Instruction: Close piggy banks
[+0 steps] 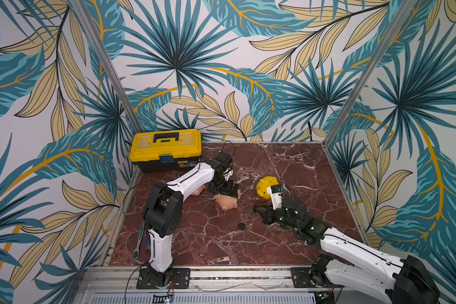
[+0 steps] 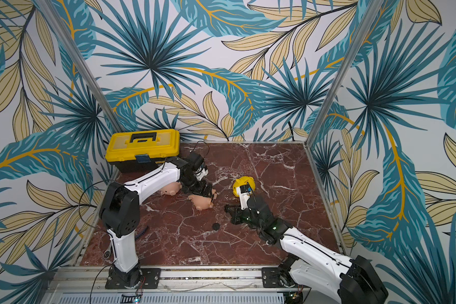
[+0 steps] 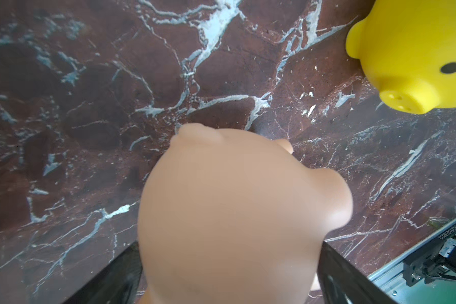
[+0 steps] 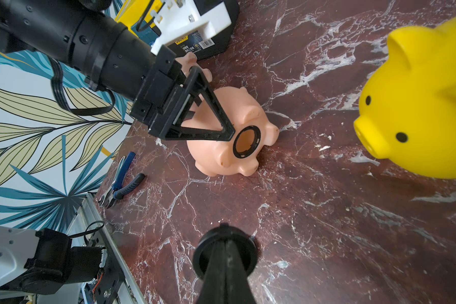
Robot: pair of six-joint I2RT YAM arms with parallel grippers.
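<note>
My left gripper (image 1: 229,191) is shut on a pink piggy bank (image 1: 226,201). In the left wrist view the bank (image 3: 233,212) fills the space between the blurred fingers. In the right wrist view, the round hole (image 4: 246,141) in its belly faces my right arm, uncovered, with a dark rim. My right gripper is shut on a black round plug (image 4: 201,253), seen behind the fingertips. A similar black disc (image 1: 241,226) lies on the table. Behind the left arm sits another pink bank (image 2: 171,188), mostly hidden.
A yellow piggy bank (image 4: 420,106) stands behind the right gripper. The yellow and black toolbox (image 1: 166,147) occupies the back left corner. Pliers (image 4: 120,179) lie near the left edge. Much of the table (image 1: 309,172) at the back right is bare.
</note>
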